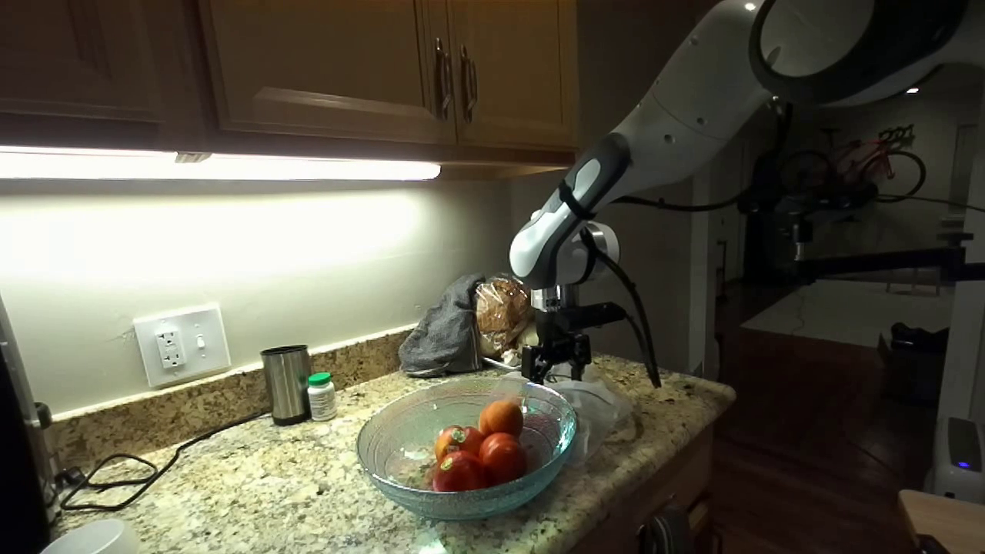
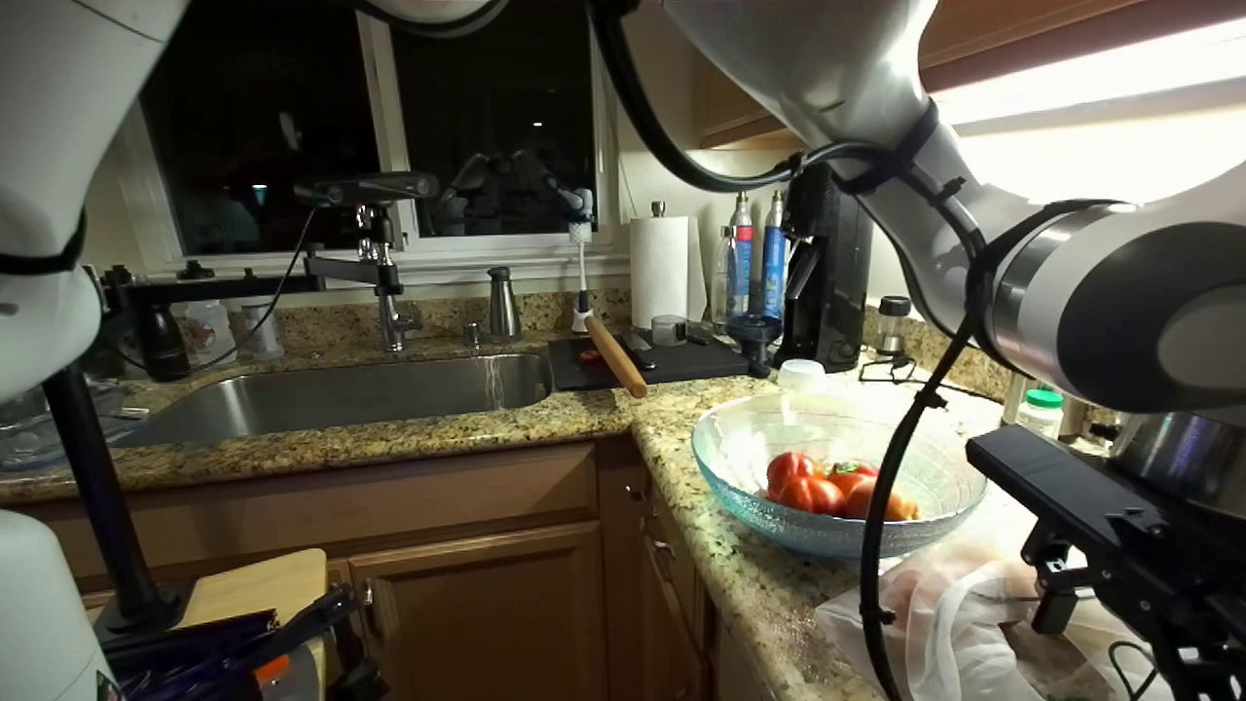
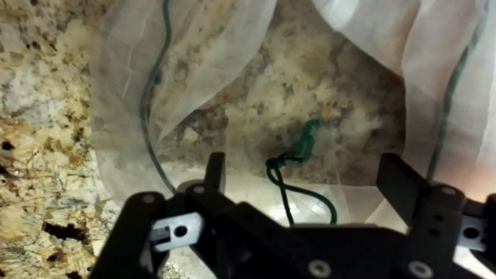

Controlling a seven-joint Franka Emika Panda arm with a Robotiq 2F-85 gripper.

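Note:
In the wrist view my gripper stands open, its dark fingers wide apart. Between and below them lie the translucent white produce bag (image 3: pixel 218 88) and its knotted green drawstring (image 3: pixel 304 144); I cannot tell whether the fingertips touch either. Exterior view 2 shows the bag (image 2: pixel 934 619) crumpled on the counter beside the glass bowl (image 2: pixel 806 539). Several tomatoes (image 2: pixel 814 495) rest in that bowl. From exterior view 1, the gripper (image 1: pixel 554 369) is just behind the bowl (image 1: pixel 434 503), partly hidden by its rim, with part of the bag (image 1: pixel 596 415) showing to the right.
A grey cloth (image 1: pixel 443 332) and a bread bag (image 1: pixel 503 318) sit against the wall behind the gripper. A steel tumbler (image 1: pixel 288 383) and a green-capped bottle (image 1: pixel 321 397) stand at the back left. The counter's front left is mostly clear; its right edge is near the bag.

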